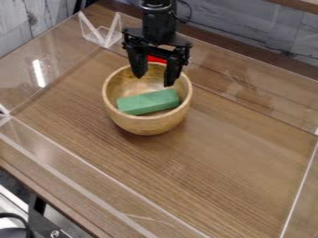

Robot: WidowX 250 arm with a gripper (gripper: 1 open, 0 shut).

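My black gripper point(154, 58) hangs open over the back rim of a wooden bowl point(125, 116), its fingers pointing down with nothing seen between them. A green block point(148, 102) lies inside the bowl. A red object point(156, 59) shows behind the gripper at the bowl's back, mostly hidden.
The wooden tabletop point(218, 172) is clear to the right and front of the bowl. A raised wooden edge point(267, 23) runs along the back right. Pale translucent pieces stand at the back left.
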